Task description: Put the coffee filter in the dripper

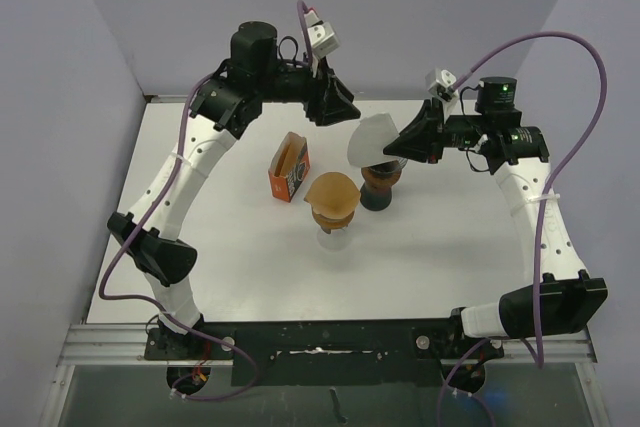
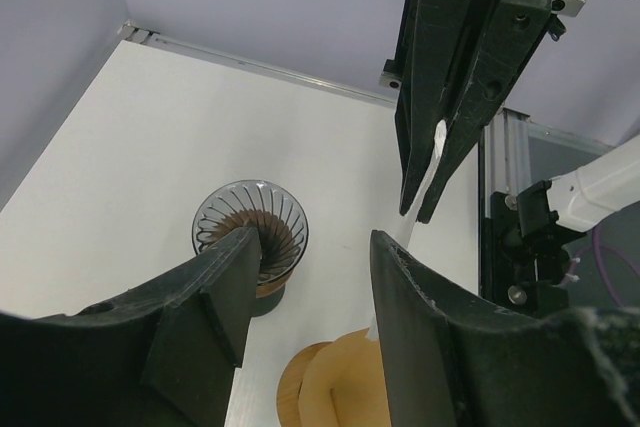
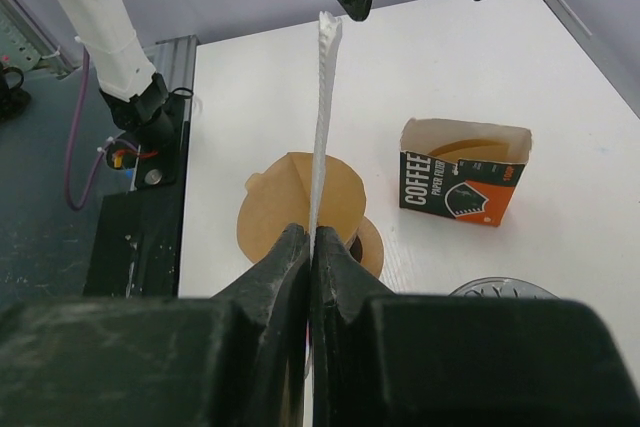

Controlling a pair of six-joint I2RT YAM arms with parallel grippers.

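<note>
My right gripper is shut on a thin white paper filter, pinched at its right side. In the top view the filter hangs above the ribbed clear dripper, covering part of it. That dripper rests on a dark stand. The left wrist view shows the filter edge-on, between the tips of my right gripper. To the left of the filter, my left gripper is open, and nothing lies between its fingers.
A brown paper filter sits in a second holder just left of the dripper's stand. Behind it stands an orange and black coffee filter box, open-topped, with brown filters inside. The table's front is clear.
</note>
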